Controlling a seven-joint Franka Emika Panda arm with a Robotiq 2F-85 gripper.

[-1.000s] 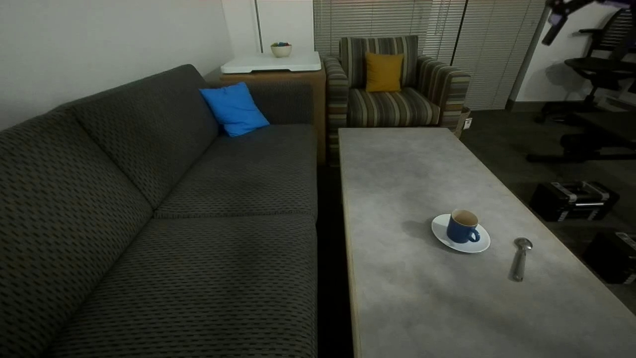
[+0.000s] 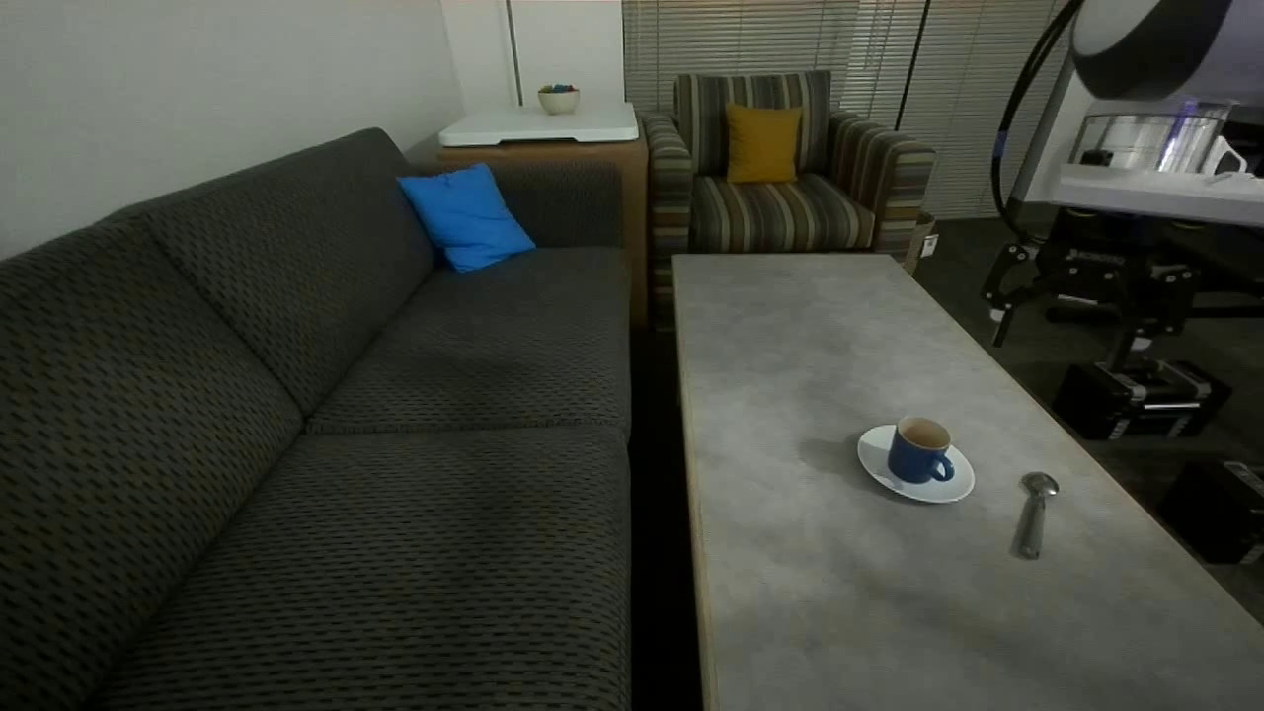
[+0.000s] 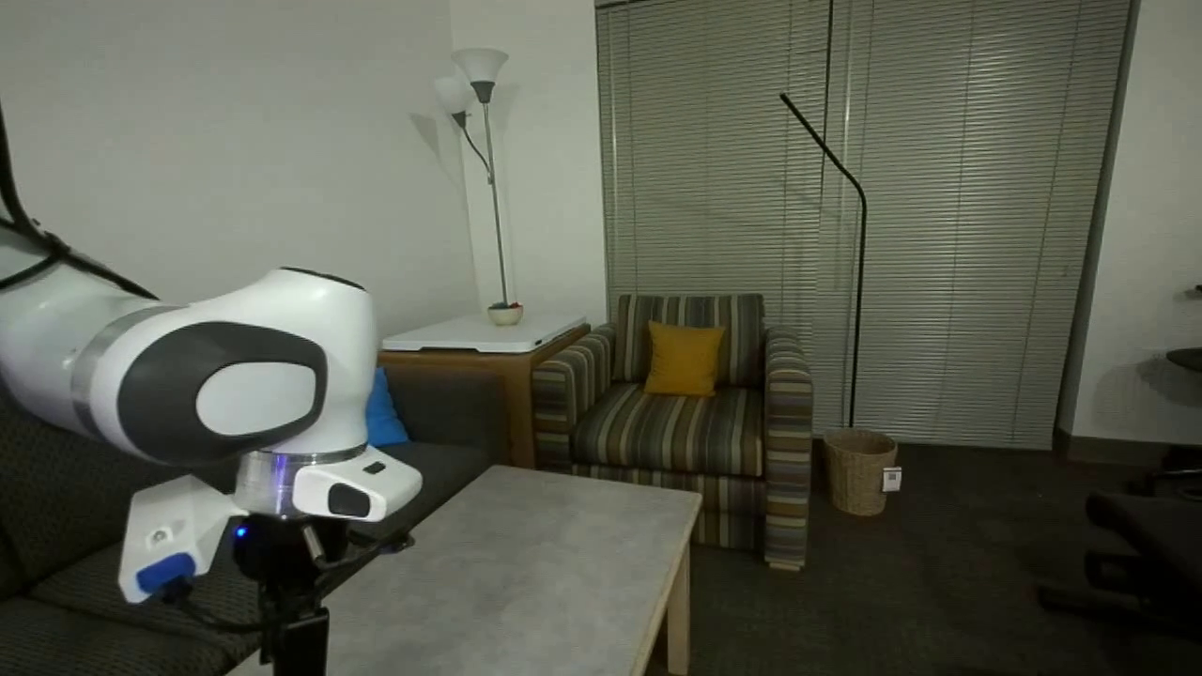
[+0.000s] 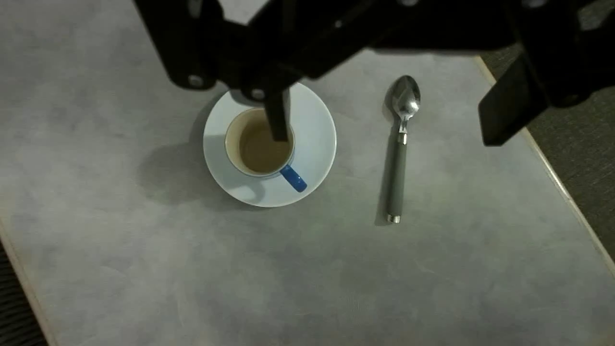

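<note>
My gripper [image 2: 1063, 337] hangs high above the right side of the table, its fingers wide apart and empty. In the wrist view, one of its fingers [image 4: 279, 118] overlaps the blue cup in the picture, while the other lies off to the right. Between them, well below, a spoon [image 4: 398, 167] with a grey handle rests on the tabletop. The cup [image 2: 919, 450], blue outside with a brownish inside, stands upright on a white saucer [image 2: 878, 464]. Its handle points toward the spoon's side.
The grey table [image 2: 806, 592] has plenty of bare surface around the saucer and spoon. A dark sofa [image 2: 474, 510] runs along its left side. At the far end sits a striped armchair [image 2: 782, 213]; black cases [image 2: 1138, 399] lie on the floor at right.
The arm and gripper have come down into view at the upper right, having shown only a fingertip at the top before. Cup, saucer and spoon have stayed put.
</note>
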